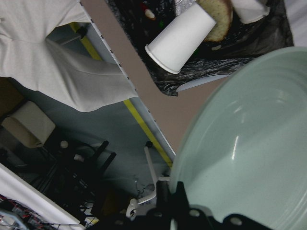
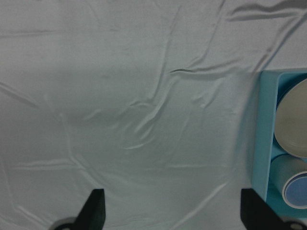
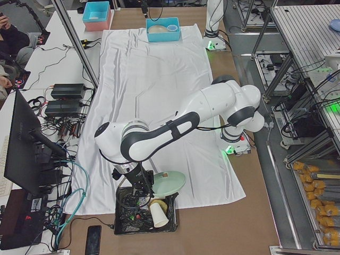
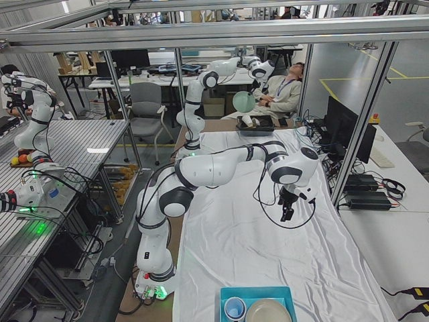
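Observation:
A pale green plate [image 1: 244, 143] is held by its rim in my left gripper, shut on it, above the edge of a black bin [image 3: 125, 226] lined with dark plastic. The bin holds white paper cups [image 1: 180, 38], a bread slice [image 1: 216, 17] and other scraps. In the camera right view the plate [image 4: 243, 101] is tilted up over the bin. My right gripper stands open above the empty white cloth, left of a blue box [image 2: 264, 129] that holds a beige plate [image 2: 292, 117] and a cup [image 2: 295, 189].
The white cloth [image 3: 149, 69] is clear across its middle. A monitor [image 3: 21, 143] and cables line the left side. A phone [image 3: 93, 239] lies near the bin. A seated person [image 4: 278, 94] is close behind the bin.

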